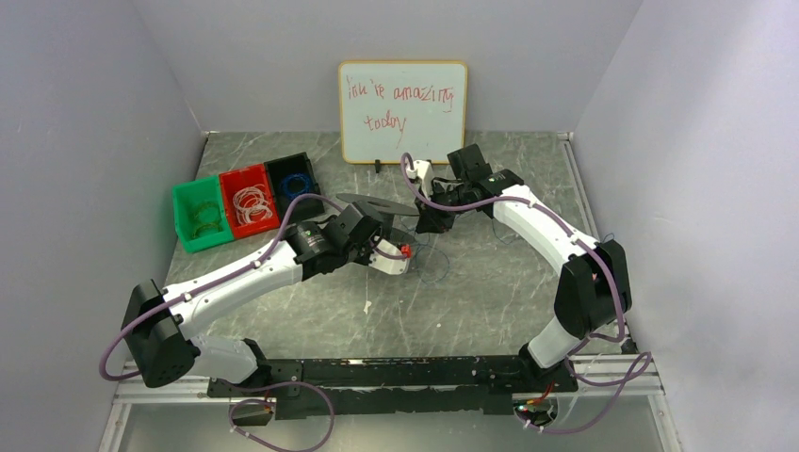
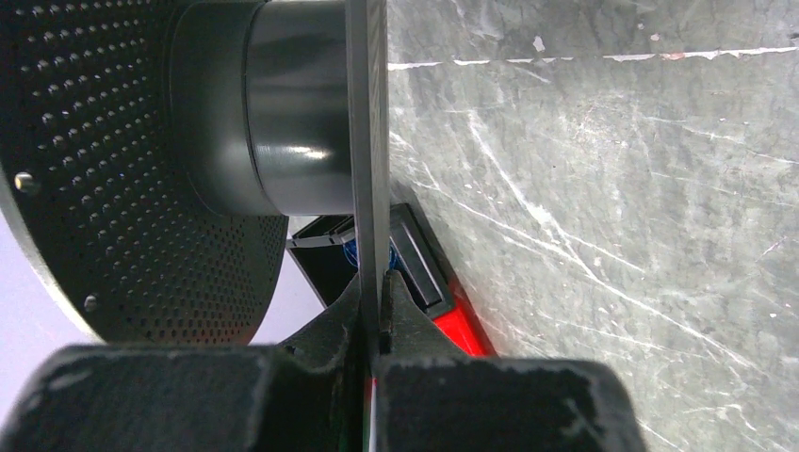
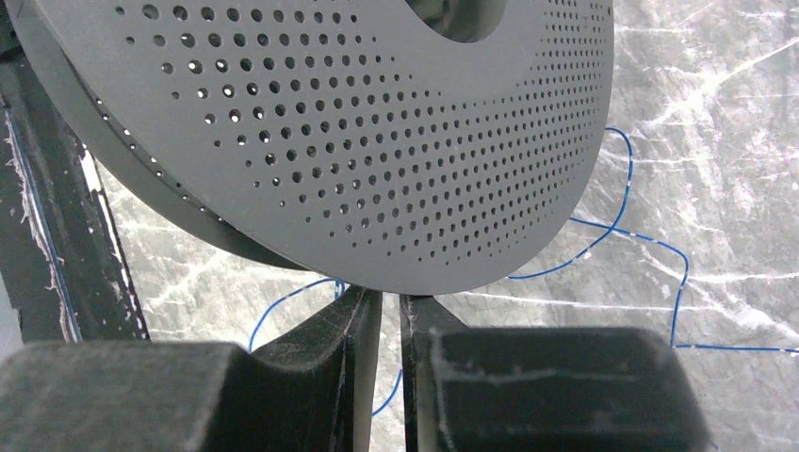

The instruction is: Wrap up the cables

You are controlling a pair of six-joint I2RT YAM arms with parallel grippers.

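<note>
A dark grey perforated reel point(image 2: 132, 160) has its flange rim clamped in my left gripper, which is shut on it. In the top view the reel point(image 1: 375, 203) appears nearly edge-on over the middle of the table. My right gripper stands slightly open just under the reel's lower rim, with a narrow gap between its fingers. Thin blue cable point(image 3: 650, 237) lies in loose loops on the table below and to the right. A stretch of it shows behind the right fingers point(image 3: 363, 325); nothing is clearly gripped there.
Green point(image 1: 201, 215), red point(image 1: 249, 202) and black point(image 1: 294, 185) bins stand at the back left, with coiled cables inside. A whiteboard point(image 1: 403, 111) leans at the back. The table's front point(image 1: 462, 315) is clear. Purple hoses run along both arms.
</note>
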